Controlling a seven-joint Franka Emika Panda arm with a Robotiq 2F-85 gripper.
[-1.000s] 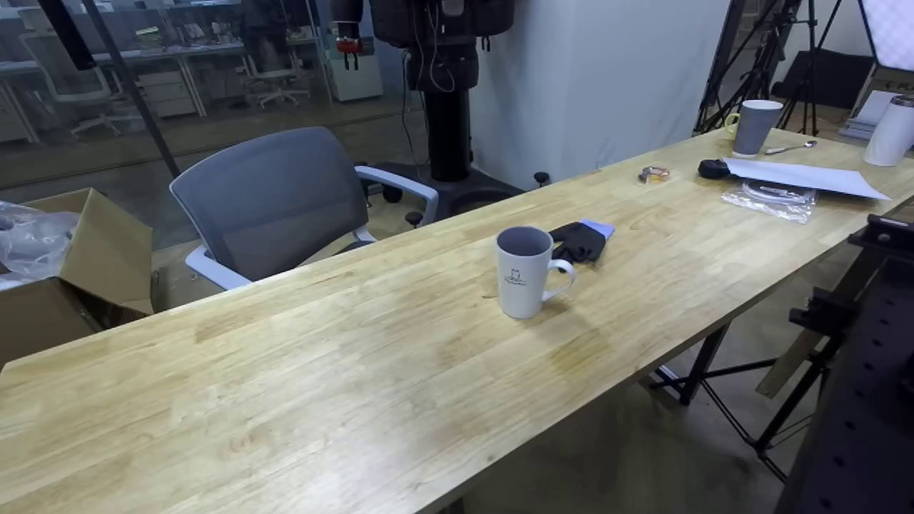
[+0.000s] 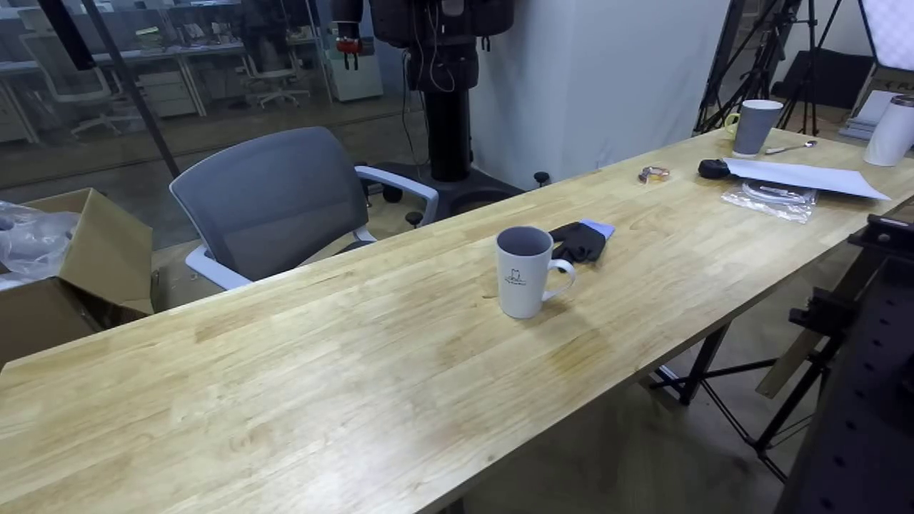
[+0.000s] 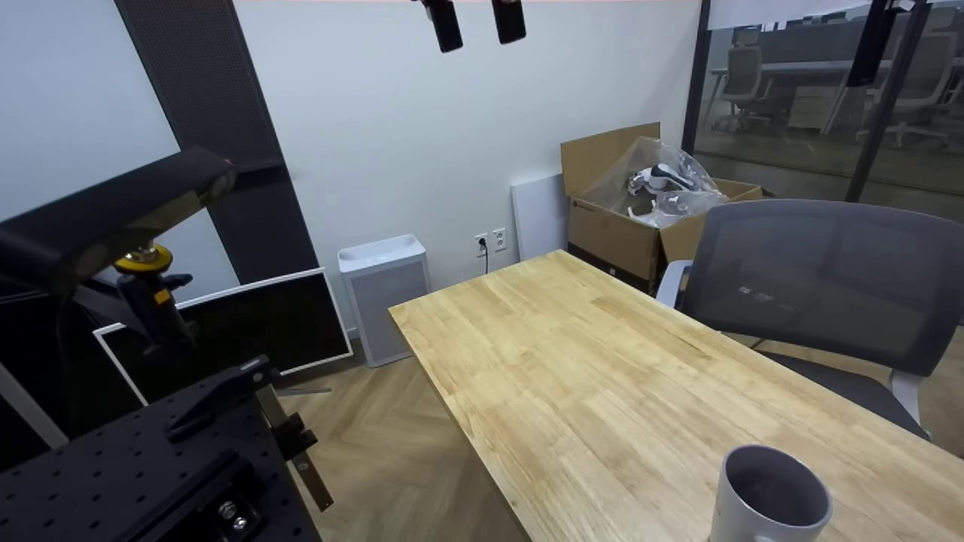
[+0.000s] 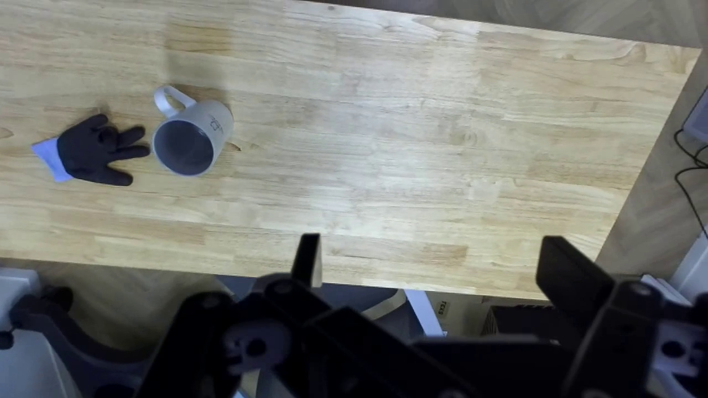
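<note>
A white mug point(image 2: 520, 278) with a grey inside and a small cat drawing stands upright on the wooden table, its handle toward the right in exterior view 1. Close beside it lies a black glove point(image 4: 99, 151) with a pale blue cuff, fingers pointing at the mug. High above the table, my gripper stands open, its two dark fingers wide apart and nothing between them. In the wrist view the mug point(image 4: 192, 139) is up and to the left of the fingers. Exterior view 2 shows the gripper's fingertips point(image 3: 510, 22) at the top edge and only the upper part of the mug point(image 3: 768, 492).
At the table's far end are a dark grey cup point(image 2: 757, 128), a spoon point(image 2: 791, 147), white paper point(image 2: 801, 177), a plastic bag point(image 2: 771, 198) and a white tumbler point(image 2: 892, 133). A chair point(image 2: 274, 205) stands along one long edge. The table's near half point(image 2: 257, 411) is bare.
</note>
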